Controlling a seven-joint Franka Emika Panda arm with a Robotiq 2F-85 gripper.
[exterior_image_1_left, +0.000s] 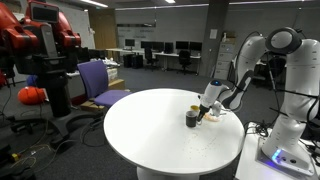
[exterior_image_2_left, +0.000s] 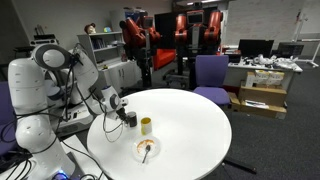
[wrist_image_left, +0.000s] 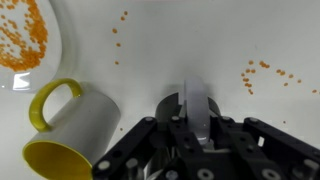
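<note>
My gripper is shut on a dark cup, and a pale narrow object (wrist_image_left: 196, 108) sticks out past the fingers; what it is cannot be told. Under it the wrist view shows part of the dark cup (wrist_image_left: 168, 107), mostly hidden by the gripper. That dark cup (exterior_image_2_left: 131, 118) is held by the gripper in the second exterior view. Beside it is a mug, white outside and yellow inside (wrist_image_left: 58, 160). A white plate (wrist_image_left: 50, 66) holds orange bits (wrist_image_left: 28, 38).
Loose orange bits (wrist_image_left: 262, 66) are scattered on the white table (exterior_image_2_left: 195, 135). A dark-handled utensil (exterior_image_2_left: 148, 152) lies on the plate in the second exterior view. Much of the table away from the arm is clear.
</note>
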